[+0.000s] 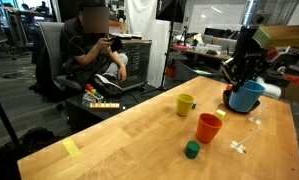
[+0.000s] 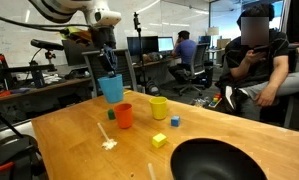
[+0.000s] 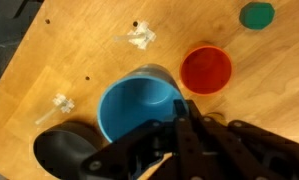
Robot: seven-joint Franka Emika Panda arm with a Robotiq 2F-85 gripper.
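A blue cup (image 1: 246,96) hangs above the table on the right, its rim pinched by my gripper. The wrist view looks into the open mouth of this blue cup (image 3: 139,108). Beside it there, a red cup (image 3: 206,72) stands on the wood. From the second exterior side, the raised blue cup (image 2: 112,90) appears behind and left of the red cup (image 2: 123,117). One finger is at the rim; the other is partly hidden.
A yellow cup (image 1: 185,104), a short green block (image 1: 192,150) and a black pan (image 2: 217,160) stand about. A yellow block (image 2: 158,140), a blue block (image 2: 175,121) and white scraps (image 1: 237,147) lie around. The table's left half is mostly clear.
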